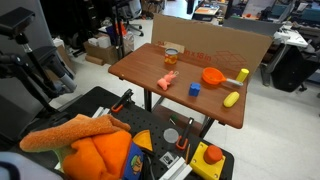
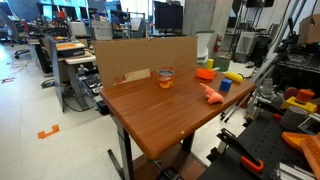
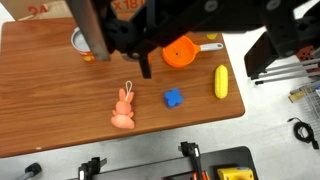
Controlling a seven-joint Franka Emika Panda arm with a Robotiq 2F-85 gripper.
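My gripper stands open, its dark fingers spread high over the table with nothing seen between them. Beneath it in the wrist view lies an orange bowl (image 3: 181,53), partly hidden by the gripper. A blue block (image 3: 173,98) and a pink rabbit-like toy (image 3: 123,106) lie nearer the table's front edge. To the right is a yellow corn cob (image 3: 221,82). A metal tin (image 1: 171,53) with an orange band sits toward the back of the wooden table (image 1: 145,68). At the far right a yellow cylinder (image 1: 242,75) stands upright.
A cardboard panel (image 1: 210,45) rises along the table's back edge. In front, a dark bench holds orange cloth (image 1: 85,140), clamps and a yellow box with a red button (image 1: 211,155). The table's left part (image 2: 150,105) is bare.
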